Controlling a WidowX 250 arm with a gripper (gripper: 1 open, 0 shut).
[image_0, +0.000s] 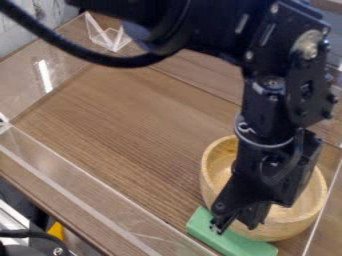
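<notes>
My black gripper (234, 212) reaches down from the top right, its tips at the left front of a round tan bowl (301, 210), over or against the rim. The fingers appear shut; whether anything thin is between the fingertips is hard to tell. The gripper hides much of the bowl's inside. A green block (234, 240) lies under the bowl's front left edge, on the wooden floor of the workspace.
The wooden surface (120, 120) to the left is clear. A clear plastic edge (67, 170) runs along the lower left. A white wire-like object (110, 32) stands at the back left. Dark cables hang at the top.
</notes>
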